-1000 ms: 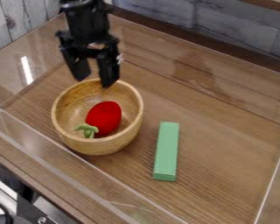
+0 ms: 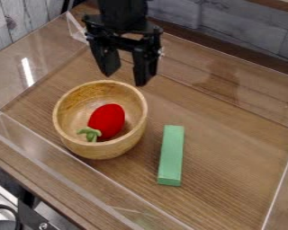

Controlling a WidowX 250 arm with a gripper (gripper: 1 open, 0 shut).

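My gripper (image 2: 125, 65) hangs in the upper middle of the camera view, pointing down with its two dark fingers apart and nothing seen between them. Just below it, a light wooden bowl (image 2: 75, 110) holds a red object with green leafy top (image 2: 107, 120), perhaps a toy strawberry or similar. To the right of the bowl, a long light green block (image 2: 172, 154) lies on the wooden table (image 2: 237, 126).
The table's right side and back are clear. A grey wall and edge (image 2: 24, 25) border the upper left, and a dark cable lies at the lower left corner.
My gripper has moved right and up, toward the camera, from behind the bowl to above its back right. The bowl, red object and green block have not visibly moved.
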